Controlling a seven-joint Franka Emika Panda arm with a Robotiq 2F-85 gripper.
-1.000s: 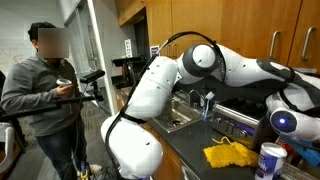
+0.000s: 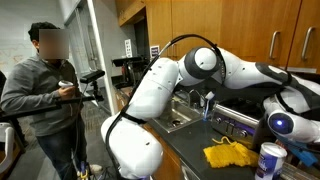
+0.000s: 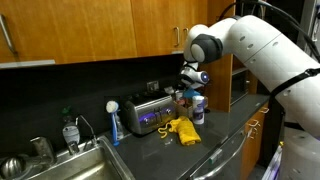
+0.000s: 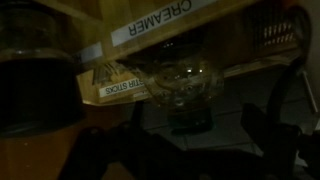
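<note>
At the far right end of the counter, my gripper stands open over a wooden organiser with labels reading "CREAMER" and "STIR STICKS". A clear, rounded container appears ahead of the fingers in the wrist view, apart from them as far as the dim picture shows. A dark, cylindrical object is at the left of that view. In exterior view 2 the gripper is small beside a white can, and its fingertips are hard to make out.
A crumpled yellow cloth lies on the dark counter, left of the can. Behind it stands a metal toaster. The sink is farther along, and cabinets hang above. A person stands at the left.
My wrist and gripper have shifted only slightly at the right end of the counter. The cloth and can stay where they were.
</note>
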